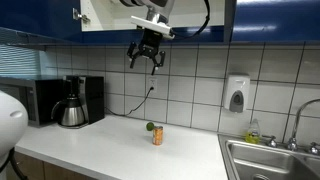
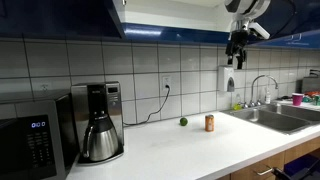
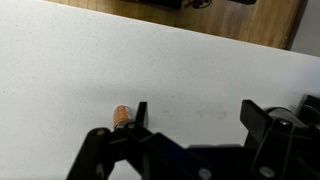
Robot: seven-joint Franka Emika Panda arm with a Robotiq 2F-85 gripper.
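Note:
High above the white counter [image 1: 125,148], my gripper [image 1: 143,64] stands open with its fingers pointing down. In the wrist view its two dark fingers [image 3: 140,113] are wide apart, with only bare counter between them. An orange jar or can with a light top [image 1: 158,136] is upright on the counter, well below the gripper. From above, the same orange container [image 3: 122,115] shows just left of the left finger, its lower part partly hidden. A small round green object [image 2: 183,122] rests near the wall behind it.
A microwave [image 2: 38,133] and a coffee maker with a steel carafe [image 2: 100,135] stand at one end. The sink [image 1: 265,160], faucet [image 1: 297,122] and yellow-green bottle [image 1: 254,130] are at the other. Upper cabinets [image 1: 260,22] hang near the arm. Mid-counter is mostly clear.

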